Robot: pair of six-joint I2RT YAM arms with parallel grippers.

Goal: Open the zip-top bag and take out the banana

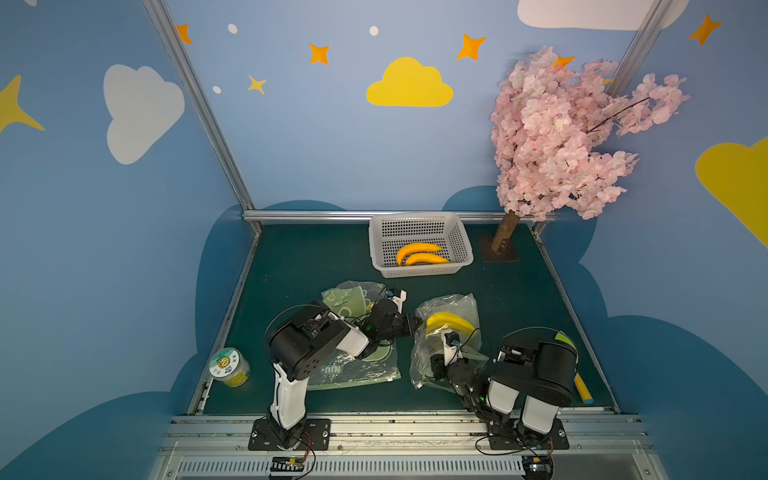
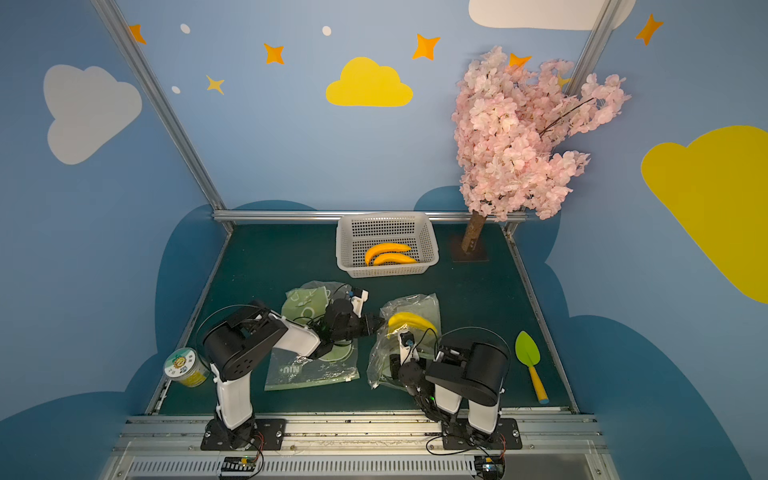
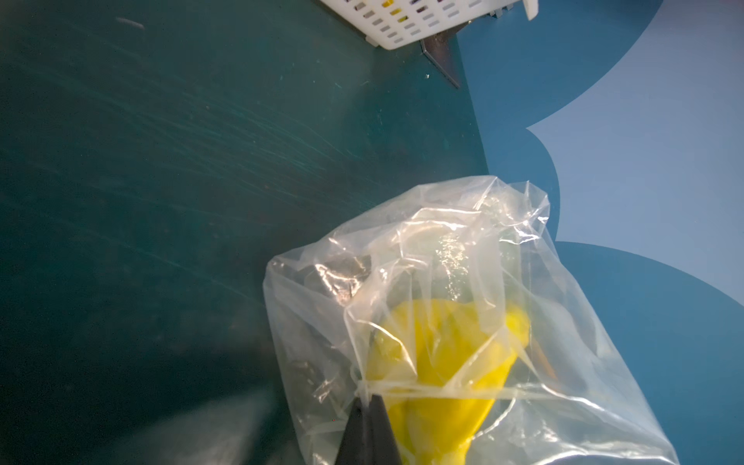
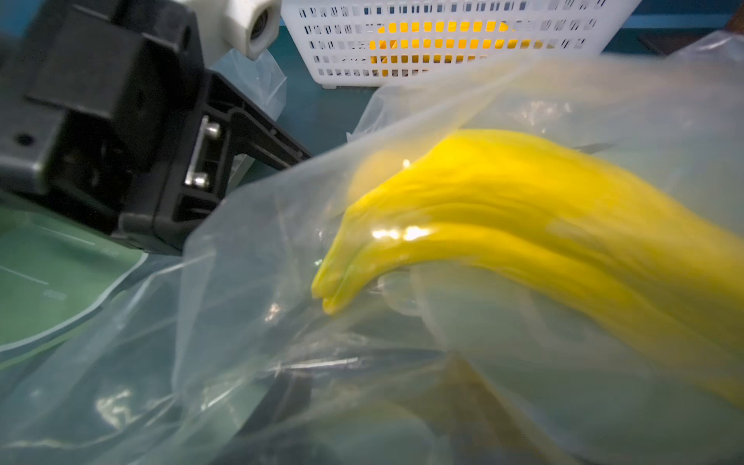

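The clear zip top bag (image 1: pixel 460 305) lies at the middle right of the table, with a yellow banana (image 1: pixel 449 321) inside it. My left gripper is shut at the bag's left side, and creases of thin film gather at its fingertips. In the right wrist view the banana (image 4: pixel 503 201) shows large through the plastic. My right gripper is open below it, its dark fingers (image 4: pixel 283 399) blurred behind a layer of film. Whether those fingers are inside the bag or only covered by it, I cannot tell.
A white basket (image 1: pixel 384 270) holding two bananas stands at the back. Green-printed plastic bags (image 1: pixel 356 376) lie under my left arm. A round tub (image 1: pixel 229 368) sits far left, a small trowel (image 2: pixel 530 360) far right. Clear table lies before the basket.
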